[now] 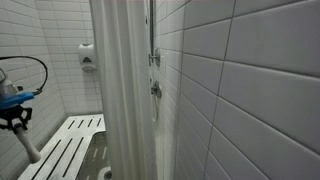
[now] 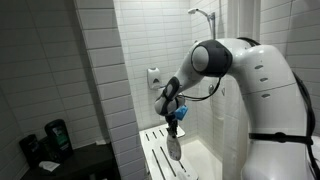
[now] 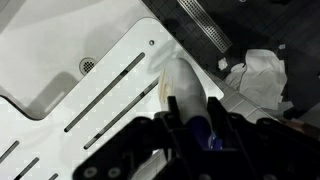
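Observation:
A long white object (image 1: 28, 147), like a bottle or tube, hangs tilted below my gripper (image 1: 18, 120). The fingers are shut on its upper end. In exterior view 2 the same white object (image 2: 174, 149) is in front of the slatted white bench (image 2: 155, 145), below the gripper (image 2: 172, 126). From the wrist, the white object (image 3: 180, 80) extends away from between the dark fingers, over the edge of the bench (image 3: 110, 85). The fingers hide its held end, and contact with the bench cannot be told.
A shower curtain (image 1: 125, 90) hangs beside the bench, and a dispenser (image 1: 86, 56) is on the tiled wall. Crumpled white material (image 3: 258, 78) lies on the dark floor near a metal grate (image 3: 206, 24). Dark containers (image 2: 58, 136) stand at the left.

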